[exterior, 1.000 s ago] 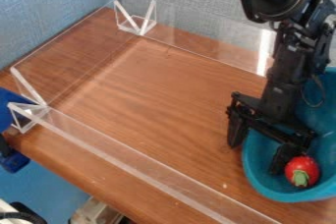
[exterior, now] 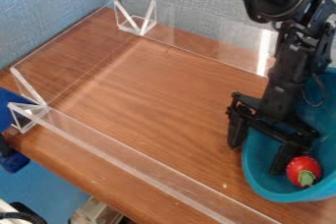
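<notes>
My black arm comes down from the top right, and its gripper (exterior: pixel 262 149) is lowered into a teal bowl (exterior: pixel 269 191) at the right edge of the view. A red round object with a green top (exterior: pixel 304 170), like a toy vegetable, lies in the bowl at the lower fingertip. The fingers look apart, one near the bowl's left rim and one beside the red object; whether they touch it is unclear.
A wooden table (exterior: pixel 144 100) fills the middle, largely clear, bordered by clear plastic barriers with triangular brackets (exterior: pixel 27 110) of the same plastic. A blue object (exterior: pixel 11 154) is at the left edge. Walls stand behind.
The gripper and the red object have shifted very slightly; otherwise the scene looks the same.
</notes>
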